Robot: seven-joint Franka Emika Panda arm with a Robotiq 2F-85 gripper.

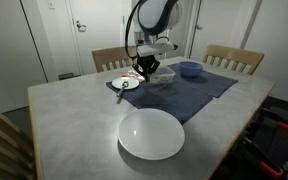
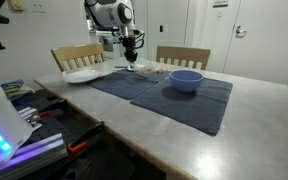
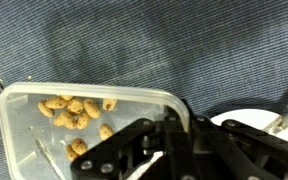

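A clear plastic container with several small tan pieces in its corner fills the lower left of the wrist view. My gripper is shut on its rim at the near right corner. In exterior view 1 the container appears at the back of the table, with the dark gripper at its left side. Exterior view 2 shows the container small and pale; whether it touches the mat there is hard to tell.
Beside the gripper lies a white plate with a utensil at its edge. Dark placemats cover the middle. A blue bowl stands behind right; a large white round dish sits in front. The table's left side is clear.
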